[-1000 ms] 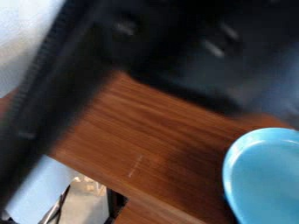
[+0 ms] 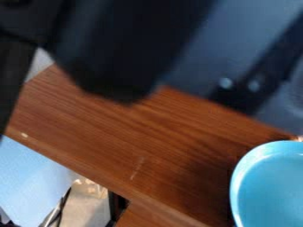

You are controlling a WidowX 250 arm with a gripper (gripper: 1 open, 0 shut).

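Note:
The robot's dark arm and gripper housing (image 2: 166, 44) fill the upper part of the view, blurred and close to the camera. Its fingertips cannot be made out, nor whether anything is between them. A light blue round dish (image 2: 270, 186) sits on the wooden table (image 2: 130, 151) at the lower right, cut off by the frame's edge. The back of the table is hidden behind the arm.
The table's left edge runs diagonally down toward the bottom middle, with a pale wall and some clutter (image 2: 89, 199) beyond it. The wood left of the dish is clear.
The dish appears slightly further right and lower.

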